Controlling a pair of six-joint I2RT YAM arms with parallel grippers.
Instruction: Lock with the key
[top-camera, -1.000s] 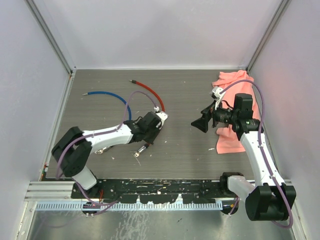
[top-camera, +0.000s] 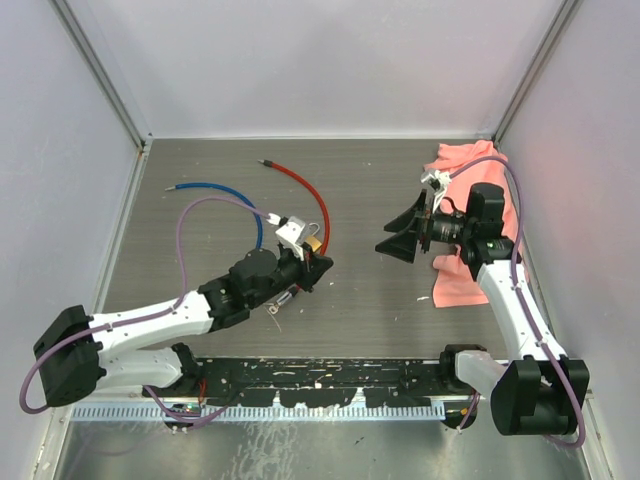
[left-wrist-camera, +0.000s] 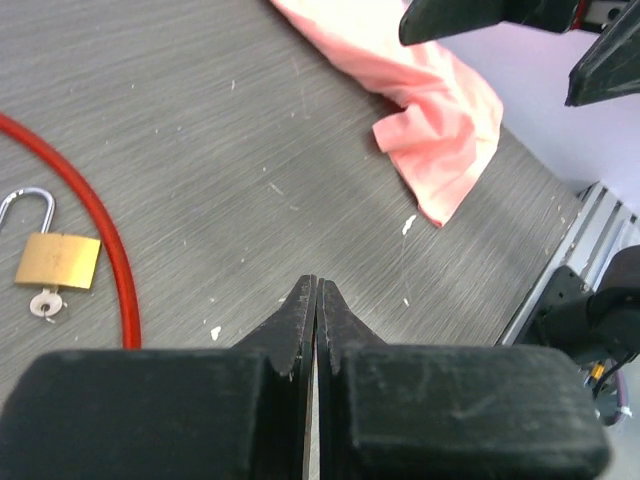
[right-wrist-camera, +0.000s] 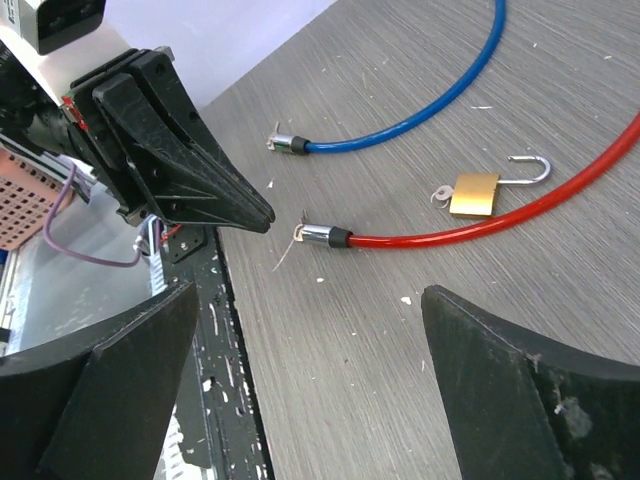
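My left gripper is shut with nothing between its fingers; in the right wrist view its tips hang above the table, close to the metal end of the red cable lock. In the left wrist view the red cable lies off to the left, outside those fingers. Beside the curve of the cable rests a brass padlock, its shackle raised, with a silver key at its base. My right gripper stands open and empty, over bare table at the right of centre in the top view.
A blue cable lock lies left of the red one. Pink cloth is spread along the right side, partly under the right arm. The table's middle holds the padlock and part of the red cable. White walls enclose the sides and back.
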